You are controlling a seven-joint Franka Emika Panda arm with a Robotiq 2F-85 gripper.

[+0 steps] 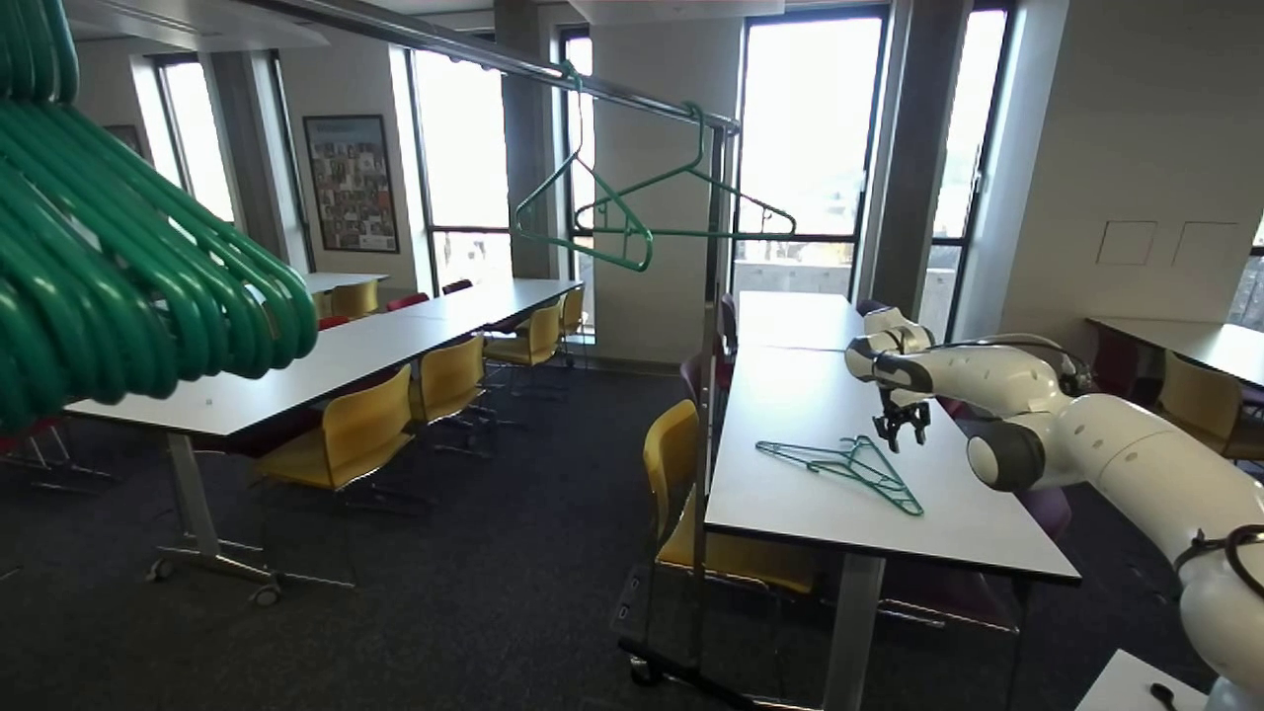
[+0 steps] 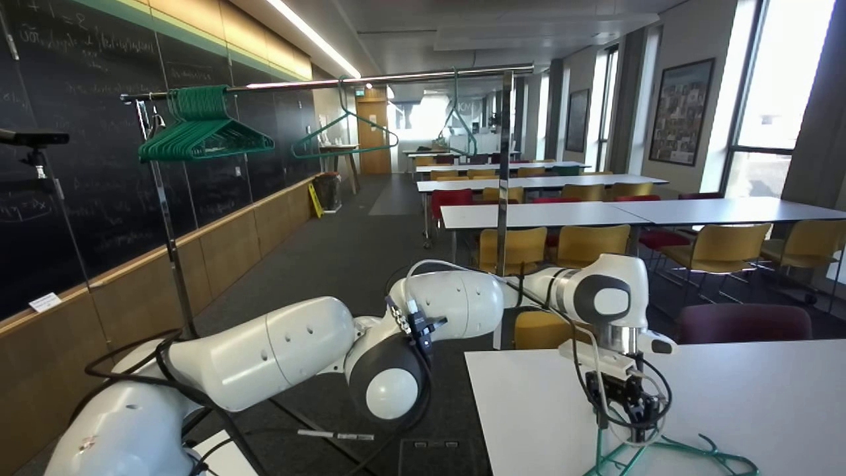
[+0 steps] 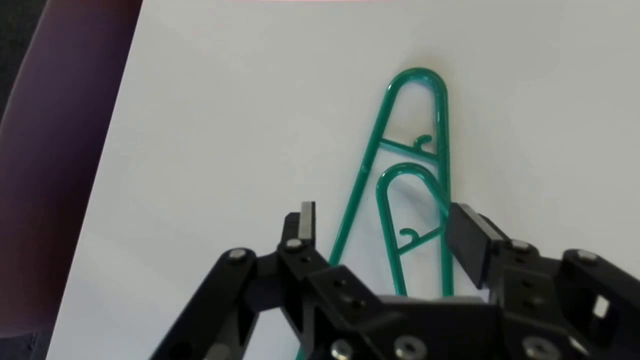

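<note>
Two green plastic hangers lie overlapping on the white table (image 1: 770, 379); one hanger end (image 1: 782, 448) points left, and the other's end (image 1: 917, 511) points toward the near right. In the wrist view, one rounded hanger end (image 3: 444, 120) reaches up the frame, with a smaller-looking hanger end (image 3: 391, 240) crossing its side. My gripper is open above them, its two black fingers well apart and no hanger pinched. Its right finger (image 3: 471, 240) covers part of the crossing. In exterior view 2, the gripper (image 2: 638, 432) hangs over the hangers, and cables partly hide its fingers.
A metal rail (image 1: 640, 97) carries two spaced green hangers and a dense bunch of hangers (image 2: 202, 131). The rack's upright post (image 1: 711, 355) stands beside the table's left edge. Chairs line the table's sides. Tabletop beyond the hangers is clear.
</note>
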